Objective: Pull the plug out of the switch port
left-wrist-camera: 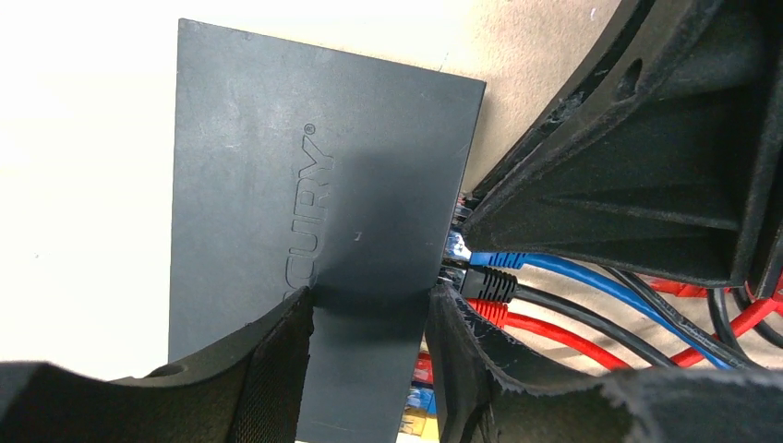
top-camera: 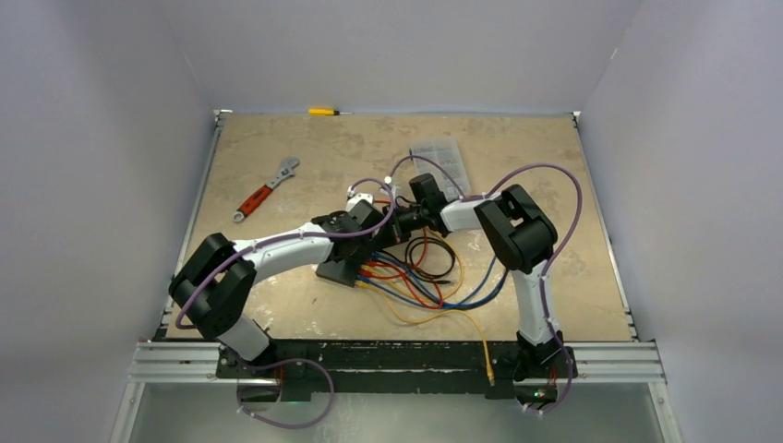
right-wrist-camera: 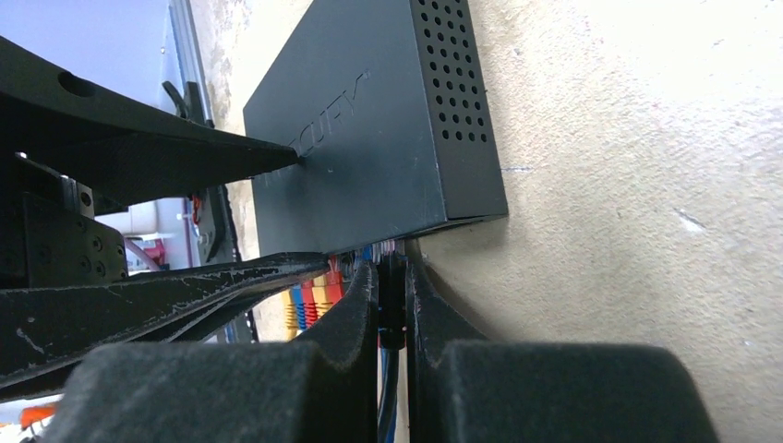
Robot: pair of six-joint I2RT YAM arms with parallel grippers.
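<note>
The dark grey switch (left-wrist-camera: 277, 185) fills the middle of the left wrist view, its row of plugs along the right edge. My left gripper is partly open over it, fingertips apart. In the right wrist view, one left finger (right-wrist-camera: 268, 159) is over the switch's top and the other reaches the port side; nothing shows gripped between them. My right gripper is shut on a black plug (right-wrist-camera: 393, 300) at the end of the port row. The plug's clear tip points at the switch's edge; whether it sits in the port I cannot tell.
Beside the held plug, a blue plug (left-wrist-camera: 499, 259), a black plug (left-wrist-camera: 489, 283) and a red plug (left-wrist-camera: 487, 312) crowd the port side. Tangled cables (top-camera: 434, 277) spread rightward. A wrench (top-camera: 266, 189), a screwdriver (top-camera: 323, 112) and a clear case (top-camera: 443, 161) lie farther off.
</note>
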